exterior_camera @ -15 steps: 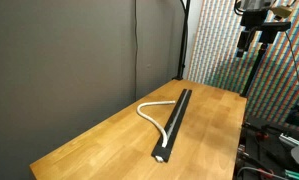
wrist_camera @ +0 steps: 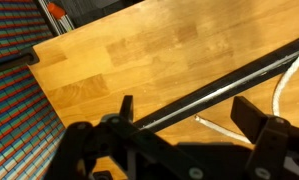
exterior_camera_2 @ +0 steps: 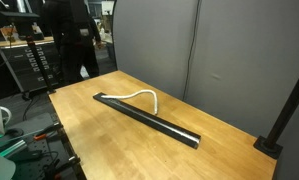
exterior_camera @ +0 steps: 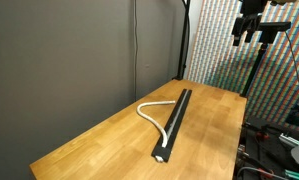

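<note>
A long black channel (exterior_camera: 181, 111) lies straight across the wooden table, with a lighter groove along its middle. One part of a white, flexible tube or cord (exterior_camera: 142, 110) rests on the channel, while the rest bows out in a loop onto the wood beside it. Both the channel (exterior_camera_2: 167, 126) and the cord (exterior_camera_2: 132, 94) also show in exterior view 2. High above the table's far right end is my gripper (exterior_camera: 246, 37), well clear of both. In the wrist view the gripper has its fingers spread wide apart, with nothing held between them.
Bare wood (exterior_camera_2: 109, 150) surrounds the channel on most of the table. A dark post (exterior_camera_2: 281, 120) stands at one table edge, by the grey partition (exterior_camera: 69, 70). A brightly patterned panel (wrist_camera: 14, 80) borders the table in the wrist view.
In exterior view 1 my gripper has shifted slightly and turned a little over the last second. The channel and cord lie as before.
</note>
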